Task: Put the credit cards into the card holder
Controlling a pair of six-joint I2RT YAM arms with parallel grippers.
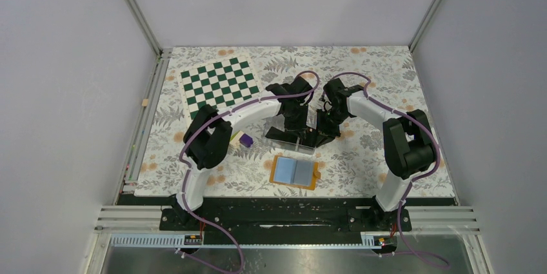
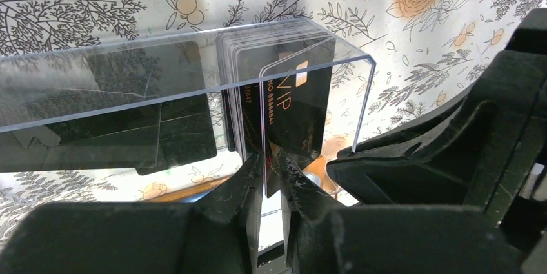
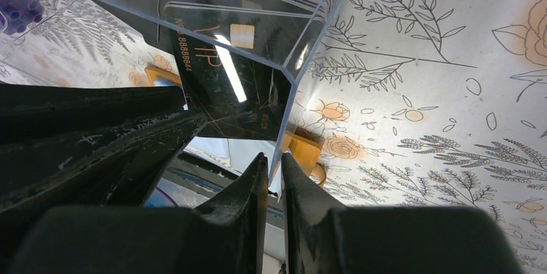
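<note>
The clear card holder (image 2: pixel 367 93) stands on the patterned table with a central divider. Several black cards (image 2: pixel 297 106) marked VIP fill its right compartment, and dark cards (image 2: pixel 184 135) show in its left one. At the divider's lower end my left gripper stands slightly open, its fingertips close on either side; a card corner shows between them, apparently not clamped. My right gripper is shut on the card holder's outer end edge. In the right wrist view the front VIP card (image 3: pixel 232 87) sits behind the clear wall, partly covered by the left gripper's finger.
In front of the holder lies an orange-rimmed tray (image 1: pixel 278 184) with blue and grey panels. A purple object (image 1: pixel 246 140) is left of the holder, and a green checkered board (image 1: pixel 218 84) farther back. The right side of the table is clear.
</note>
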